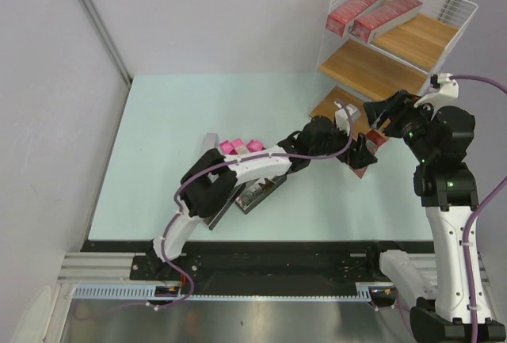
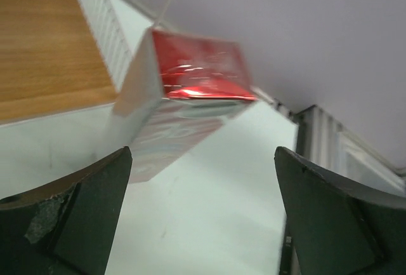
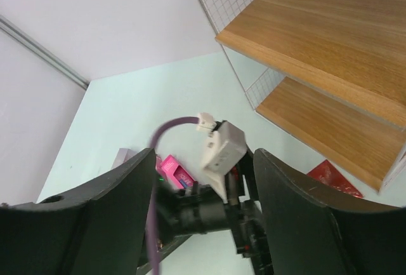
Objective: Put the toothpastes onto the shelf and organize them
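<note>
A red and silver toothpaste box (image 2: 190, 72) leans at the shelf's lower front right; the top view shows it (image 1: 376, 139) partly behind the left arm. My left gripper (image 1: 360, 153) is open beside it, its fingers either side of the box in the left wrist view, apparently not touching. My right gripper (image 1: 384, 113) hangs higher, before the middle board, with nothing visible between its fingers. Two red boxes (image 1: 356, 6) lie on the top board of the shelf (image 1: 412, 42). Pink boxes (image 1: 242, 143) and dark boxes (image 1: 261, 192) lie on the table, partly hidden by the left arm.
The middle board (image 3: 317, 46) and lower board (image 3: 304, 116) look mostly empty. The white table (image 1: 158, 137) is clear at the left and front right. Walls close in the sides.
</note>
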